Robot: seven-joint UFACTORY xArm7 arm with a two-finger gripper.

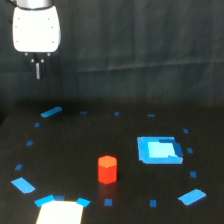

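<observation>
My gripper hangs at the upper left below its white body, high and far from the things on the table. Its fingers are small and dark against the black backdrop, so how they stand does not show. On the black table, near the middle front, rests a red block with a six-sided outline. To its right, slightly farther back, a white square is framed by blue tape.
A pale, bright object is cut off by the bottom edge at left. Blue tape strips and several small blue marks dot the table. Open black surface surrounds the red block.
</observation>
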